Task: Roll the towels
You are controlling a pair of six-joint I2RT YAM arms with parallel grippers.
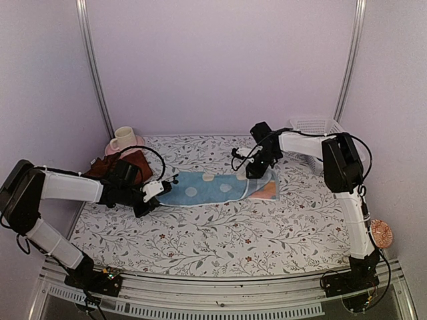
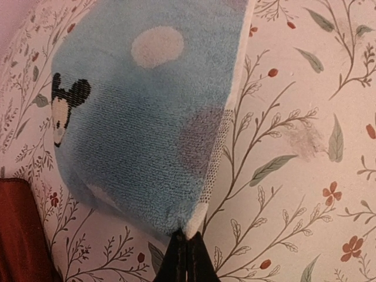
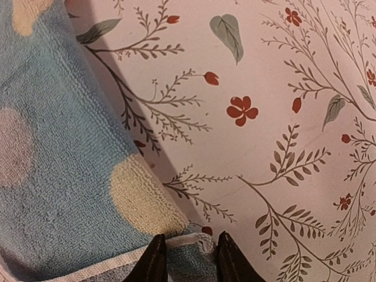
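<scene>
A light blue towel with pale dots (image 1: 207, 190) lies stretched across the table, its right end folded over, showing a white hem and an orange patch (image 1: 263, 191). My left gripper is shut on the towel's near left corner, at the white edge. My right gripper is at the folded right end, its fingers apart on either side of the hemmed corner; whether they touch it is not clear. In the right wrist view the towel's far edge runs up to the upper left.
A brown cloth (image 2: 17, 223) lies left of the towel, with a cream mug (image 1: 125, 138) on a pink base behind it. A white basket (image 1: 313, 127) stands at the back right. The front of the table (image 1: 207, 240) is clear.
</scene>
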